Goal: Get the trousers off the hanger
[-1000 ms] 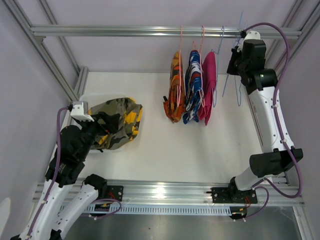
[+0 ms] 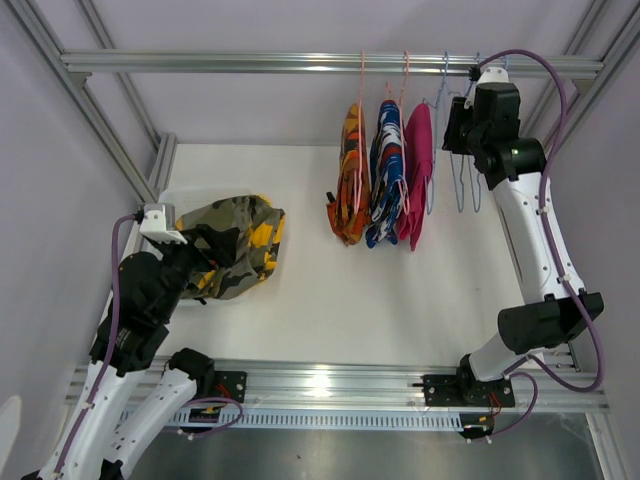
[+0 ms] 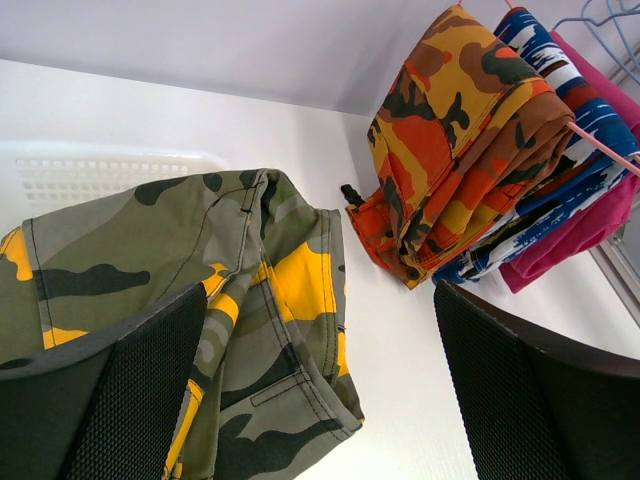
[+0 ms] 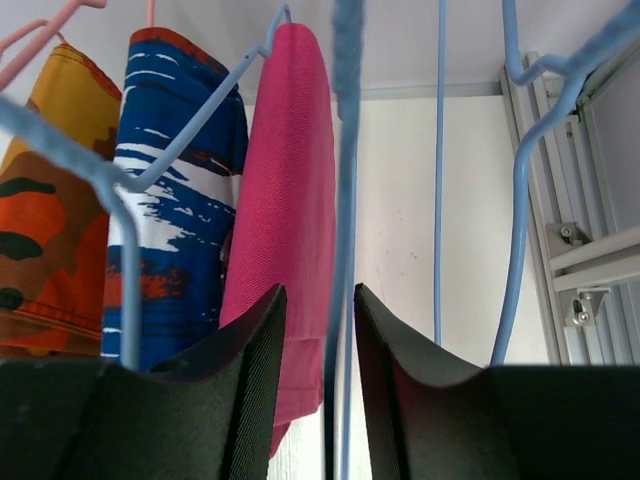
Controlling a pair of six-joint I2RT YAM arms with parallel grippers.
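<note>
Orange camo trousers, blue-red-white trousers and pink trousers hang on pink and blue hangers from the rail. My right gripper is at the bare blue hangers right of the pink trousers; its fingers stand part open around a vertical blue hanger wire. Green-yellow camo trousers lie in a heap in the white bin at left, under my left gripper, which is open and empty.
The metal rail spans the back. The white bin sits at the left. The board is clear in the middle and front. Frame bars run along the right side.
My right gripper has shifted left, and the blue hanger near it has swung left and lowered at its top. The left arm and the hanging trousers look unchanged.
</note>
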